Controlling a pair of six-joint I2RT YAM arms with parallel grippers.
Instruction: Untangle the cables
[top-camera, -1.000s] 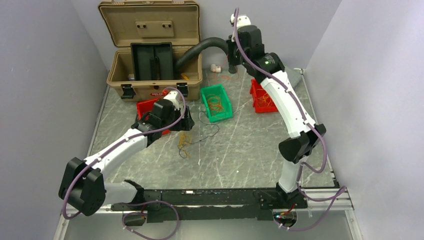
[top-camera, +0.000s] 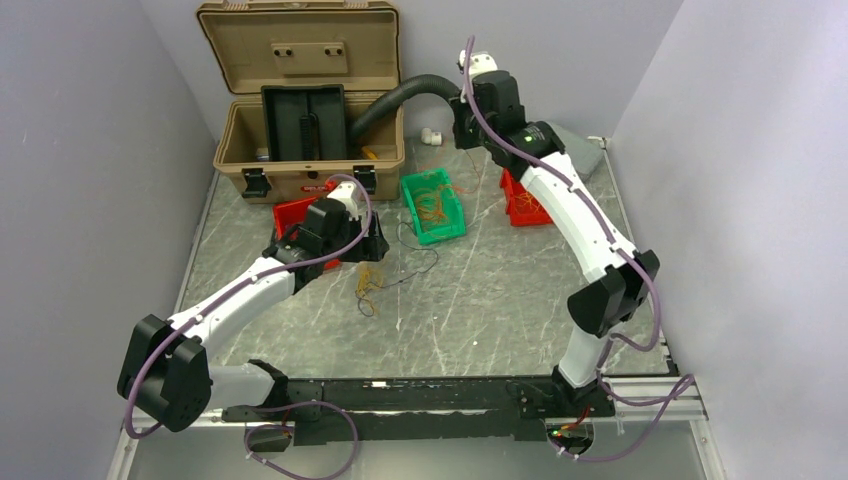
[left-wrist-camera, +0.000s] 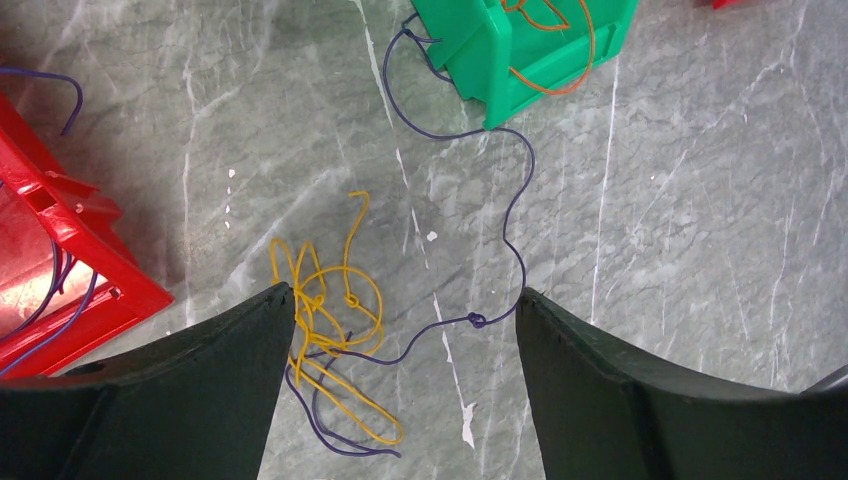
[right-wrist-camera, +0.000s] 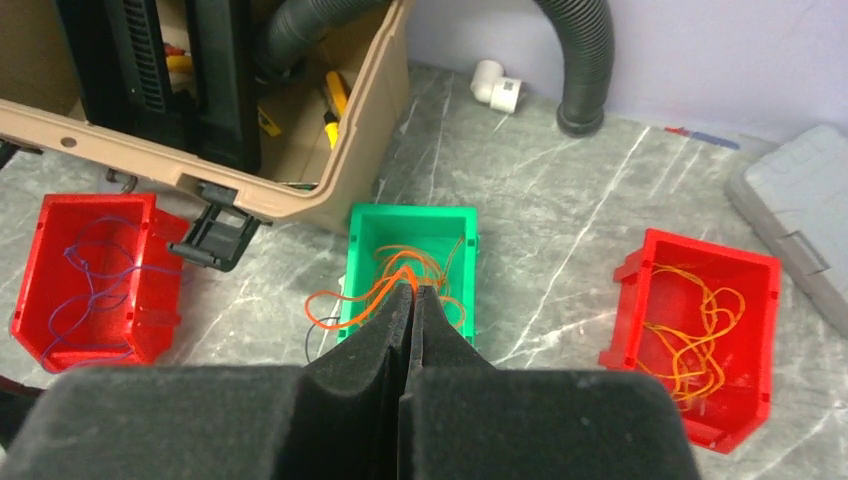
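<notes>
On the table, a yellow cable (left-wrist-camera: 312, 320) lies bunched with a dark purple cable (left-wrist-camera: 430, 328) crossing it; the purple one has a small knot and runs to the green bin (left-wrist-camera: 497, 75). Above them my left gripper stands open, nothing held, one fingertip overlapping the purple line in the left wrist view. High over the table, my right gripper is shut on an orange cable (right-wrist-camera: 385, 285), whose loops hang over the green bin. A purple cable (right-wrist-camera: 95, 290) lies in the left red bin (right-wrist-camera: 155, 260); yellow cable (right-wrist-camera: 710, 335) fills part of the right red bin (right-wrist-camera: 765, 330).
An open tan toolbox (top-camera: 230, 150) stands at the back left, with a black hose (top-camera: 405, 92) arching out of it. A white pipe elbow (right-wrist-camera: 495, 85) and a grey case (right-wrist-camera: 800, 195) lie at the back. The table's front right is clear.
My right gripper has shifted slightly toward the front in the top view. Orange strands now show between it and the green bin. The left arm looks unmoved.
</notes>
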